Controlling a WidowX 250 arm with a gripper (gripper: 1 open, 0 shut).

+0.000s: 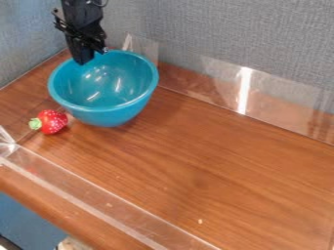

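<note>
A glossy teal bowl [111, 96] sits upright on the wooden table at the left. My black gripper [82, 54] hangs at the bowl's far left rim, its tips low by the rim; it looks shut, and I cannot see anything held between its fingers. A red strawberry [51, 121] with a green top lies on the table just left of the bowl's near side.
The wooden table [229, 176] is clear across the middle and right. Clear plastic strips run along its back and front-left edges, with grey padded walls [248, 39] behind.
</note>
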